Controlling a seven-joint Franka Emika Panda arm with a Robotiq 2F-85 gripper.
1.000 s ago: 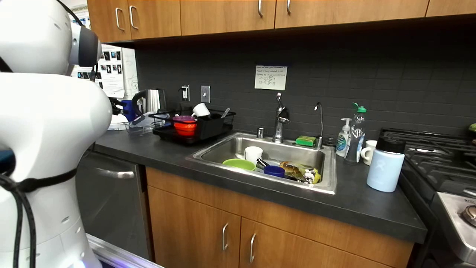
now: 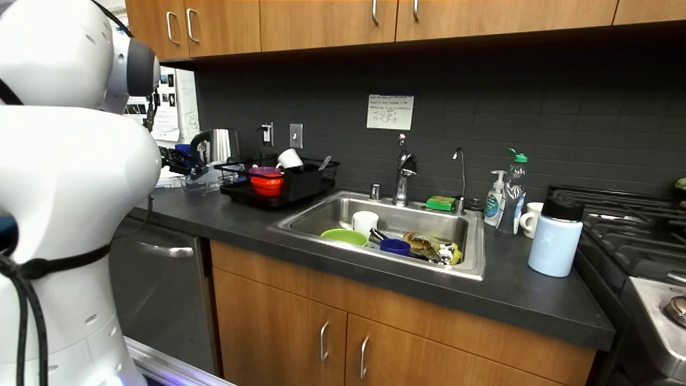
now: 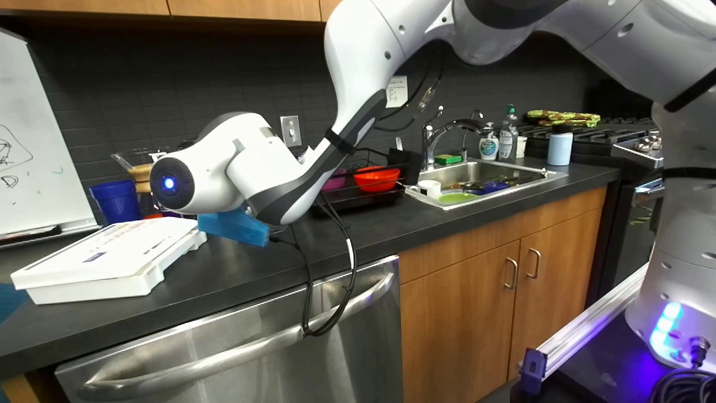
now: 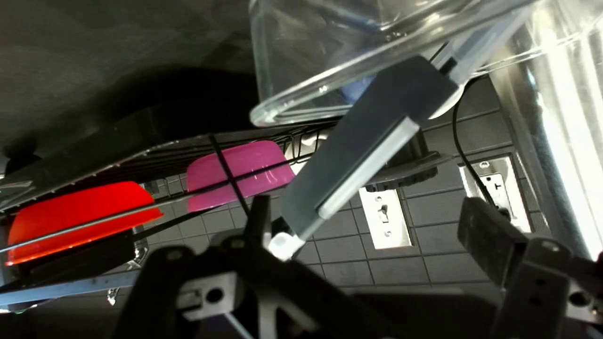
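Observation:
In the wrist view my gripper is open, its dark fingers [image 4: 492, 237] wide apart. A flat dark grey handle [image 4: 367, 144] with a pale edge slants out of a clear plastic container [image 4: 316, 93]. Its whitish lower end appears close to the left finger; whether they touch I cannot tell. Exterior view 1 has the gripper [image 2: 183, 162] at the far left, beside the clear container [image 2: 202, 183] on the counter. In exterior view 2 my own arm hides the fingers and most of the container.
A black dish rack [image 2: 302, 183] with red bowls [image 2: 266, 185] and a white mug stands right of the container. The metal kettle [image 2: 225, 145] is just behind. Farther right lies the sink [image 2: 315, 212] with dishes. A white box [image 3: 107, 255] occupies the counter's left end.
My gripper has moved right and slightly down in exterior view 1, closer to the clear container. The upper arm has shifted right as well. The counter objects look unmoved.

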